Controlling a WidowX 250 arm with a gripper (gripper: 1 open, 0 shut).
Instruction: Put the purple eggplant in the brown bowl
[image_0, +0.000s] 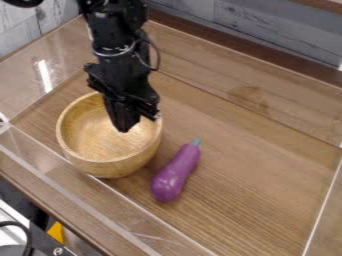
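The purple eggplant (175, 173) lies on the wooden table just right of the brown bowl (83, 150), its green stem end pointing away from the camera. Over the bowl's back right part hangs my black gripper (124, 126), pointing down, with the eggplant apart from it, lower and to the right. No object shows at its fingertips. The dark fingers overlap in this view, so how far apart they stand is unclear. The visible floor of the bowl is empty; the arm covers part of its far rim.
Bare table (254, 150) stretches to the right and behind. A clear low wall or edge runs along the left and front of the table. Cables and a yellow item (55, 232) sit outside the lower left corner.
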